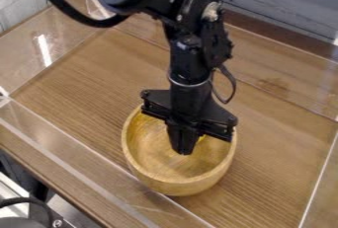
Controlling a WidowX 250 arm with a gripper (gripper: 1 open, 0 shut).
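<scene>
A yellow oval bowl point(172, 174) sits on the wooden table near the front centre. My black gripper point(180, 143) reaches down into it from above, its fingertips inside the bowl over the back half. The gripper looks shut, with nothing seen between its fingers. The gripper body hides part of the bowl's interior and back rim.
The wooden table point(82, 84) is clear to the left and right of the bowl. Transparent strips run along its edges, with a pale wall behind. A black cable lies at the lower left corner.
</scene>
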